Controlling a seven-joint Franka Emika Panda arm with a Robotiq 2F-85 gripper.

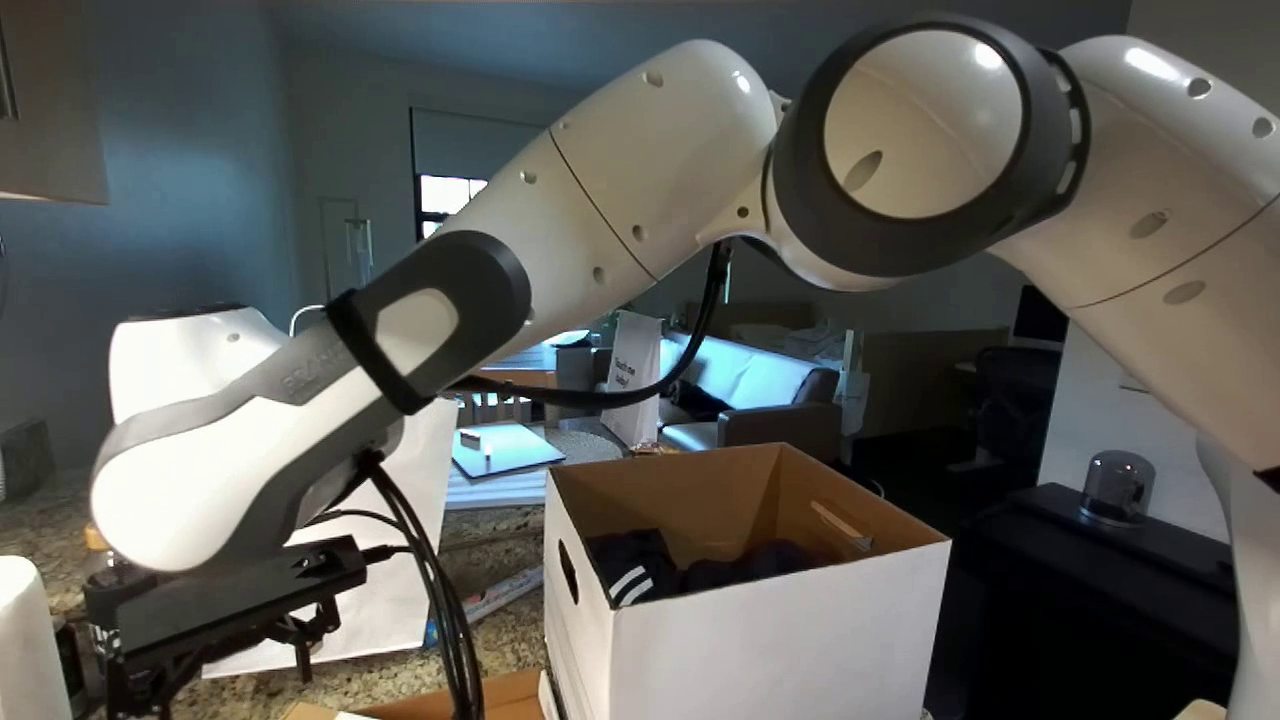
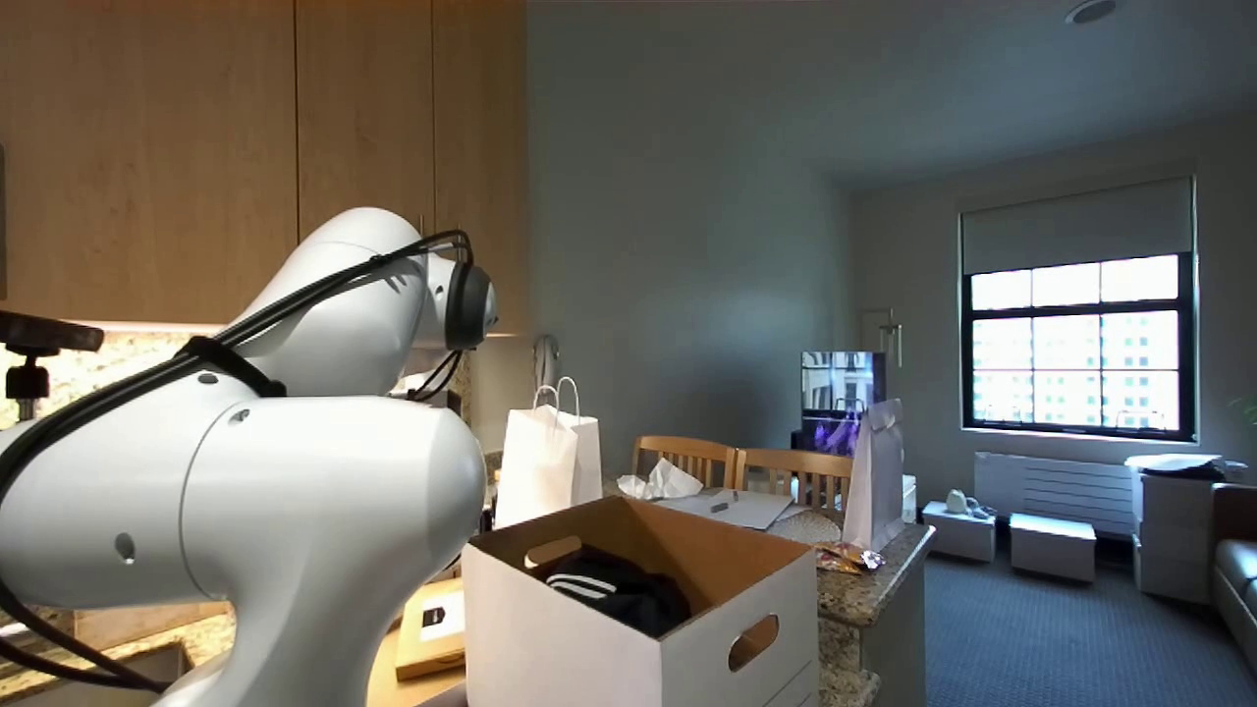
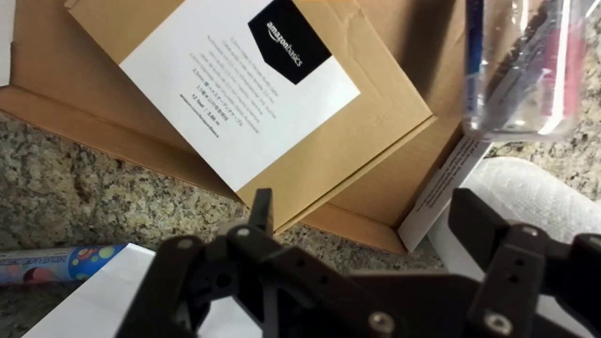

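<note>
In the wrist view, my open gripper has its two fingers wide apart, and nothing is between them. Beyond the fingertips lies a flat brown carton with a white and black label, inside a shallow open cardboard box. A clear plastic package with pink and blue parts appears at the upper right. Exterior view 1 has the gripper low at the left, over the counter and partly cut off. The arm hides it in exterior view 2.
A tall white box with dark cloth inside stands beside the arm. White paper roll, a colourful tube and a white paper bag are around the granite counter.
</note>
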